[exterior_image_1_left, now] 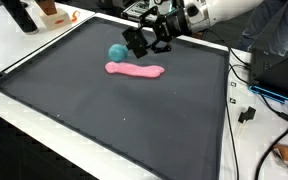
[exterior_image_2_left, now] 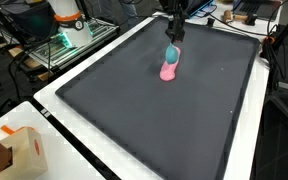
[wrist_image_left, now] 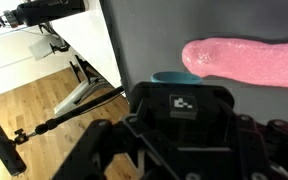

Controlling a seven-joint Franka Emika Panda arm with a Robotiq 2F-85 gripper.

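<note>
My gripper is shut on a dark object (wrist_image_left: 184, 118) with a small grey mark on its face. In exterior view 1, the dark object (exterior_image_1_left: 136, 41) hangs at the far side of the dark board, beside the blue ball (exterior_image_1_left: 117, 52) and behind the pink piece (exterior_image_1_left: 135, 70). The pink piece is long with rounded ends and lies flat. The held object's blue edge (wrist_image_left: 174, 77) and the pink piece show past the dark gripper in the wrist view, with the wooden floor to the left. From exterior view 2, the ball (exterior_image_2_left: 172, 55) appears just behind the pink piece (exterior_image_2_left: 168, 72).
The dark board (exterior_image_1_left: 104, 115) is bare across its near part. A white strip edges it, with cables along its right side. A orange and white thing (exterior_image_2_left: 76, 30) stands off the board to the left in exterior view 2.
</note>
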